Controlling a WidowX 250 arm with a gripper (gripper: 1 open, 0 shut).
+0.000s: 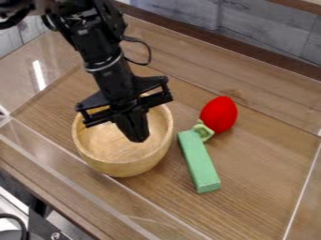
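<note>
My black arm comes down from the top left, and its gripper (127, 126) hangs over a wide wooden bowl (111, 159), shut, with nothing visible between its fingers. To the right of the bowl lie a red oval object (219, 112), a small pale green piece (204, 130) just below it, and a long light green block (200, 162) angled toward the front.
The wooden table (260, 187) has free room at the right and at the back. A dark cable lies at the bottom left corner, beside the table's edge.
</note>
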